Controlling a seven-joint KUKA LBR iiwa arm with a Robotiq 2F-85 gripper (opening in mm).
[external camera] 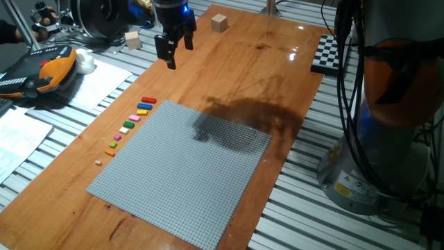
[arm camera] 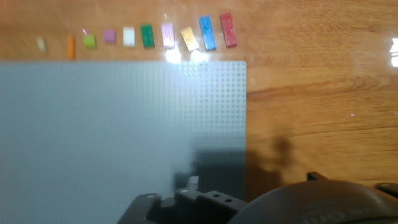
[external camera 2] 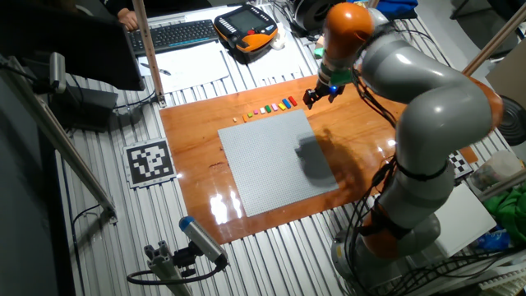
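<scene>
A grey studded baseplate (external camera: 182, 170) lies bare on the wooden table. Along its far-left side in exterior view 1 runs a row of small bricks. In the wrist view these include a red brick (arm camera: 228, 30), a blue brick (arm camera: 208, 33), a yellow brick (arm camera: 189, 38), a green brick (arm camera: 147, 36), a white brick (arm camera: 129, 37) and an orange brick (arm camera: 71, 46). Pink, purple, lime and pale ones share the row. My gripper (external camera: 180, 57) hangs in the air beyond the red end, fingers apart and empty. Exterior view 2 shows the gripper (external camera 2: 320, 103) above the table too.
A wooden cube (external camera: 219, 23) stands near the table's far edge, and another wooden block (external camera: 133, 40) shows at the left. The orange-and-black teach pendant (external camera: 40, 71) lies beside the table. A checkered board (external camera: 327, 54) sits on the right. Open wood surrounds the baseplate.
</scene>
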